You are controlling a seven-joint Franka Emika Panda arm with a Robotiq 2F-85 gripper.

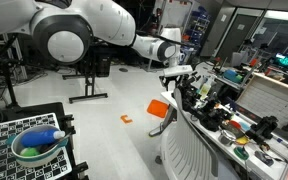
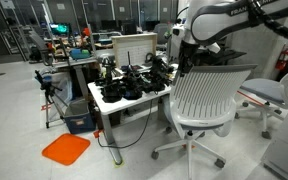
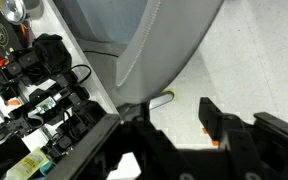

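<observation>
My gripper is part open in the wrist view, and nothing shows between its dark fingers. The pale grey back of an office chair (image 3: 149, 55) passes just beyond the left finger; whether they touch, I cannot tell. In exterior view 2 the gripper (image 2: 182, 66) hangs at the upper left corner of the chair's ribbed back (image 2: 212, 95). Exterior view 1 has the white arm reaching out from the upper left, with the gripper (image 1: 180, 73) over the top end of the chair back (image 1: 187, 150).
A white table (image 2: 124, 102) crowded with black devices stands beside the chair. On the floor lies an orange-red square (image 2: 66, 149). A white bowl (image 1: 39, 150) with a teal rim, holding a blue item and a green ball, rests on a black grid surface at the left. Open floor lies left of the chair.
</observation>
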